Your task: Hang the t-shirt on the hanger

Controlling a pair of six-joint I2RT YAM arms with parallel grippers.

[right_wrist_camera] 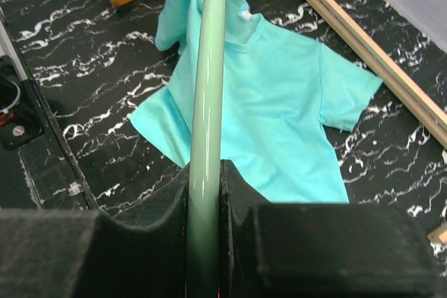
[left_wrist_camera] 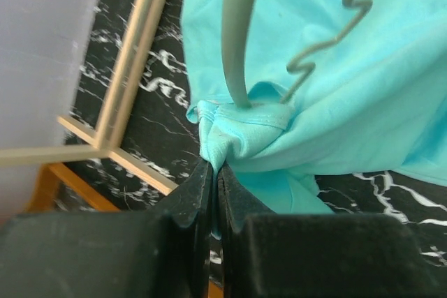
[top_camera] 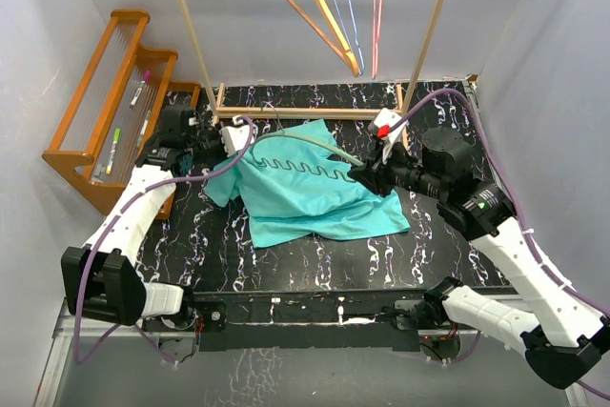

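Observation:
The turquoise t shirt (top_camera: 315,207) lies on the dark marbled table, its collar end raised at the left, where my left gripper is shut on the cloth. My right gripper is shut on a pale green hanger (top_camera: 305,141), which spans diagonally over the shirt toward the left gripper. In the left wrist view the hanger's end (left_wrist_camera: 237,54) reaches into the bunched fabric just beyond my left fingers. How far it sits inside the collar is unclear.
A wooden rack frame (top_camera: 286,113) runs along the back, with a wooden hanger (top_camera: 329,21) and blue and pink hangers hanging above. An orange wooden organiser (top_camera: 71,140) stands at the left. The table front is clear.

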